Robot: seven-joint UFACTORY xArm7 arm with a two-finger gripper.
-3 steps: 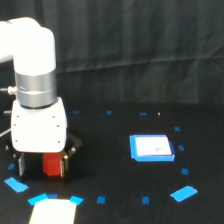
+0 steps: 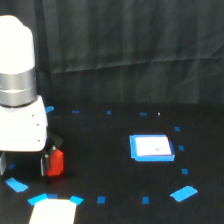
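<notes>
A white robot arm fills the left of the view, its gripper (image 2: 22, 164) low over the black table, fingers mostly hidden by the housing and too dark to tell their state. A red object (image 2: 56, 162) stands on the table just to the right of the gripper, partly behind it.
A white square with a blue border (image 2: 152, 145) lies right of centre. A pale square (image 2: 53, 212) sits at the front left edge. Small blue tape marks dot the black table (image 2: 120, 180); its middle is clear.
The arm and gripper have moved left, so the red object, earlier beneath and between the fingers, now shows at the gripper's right side.
</notes>
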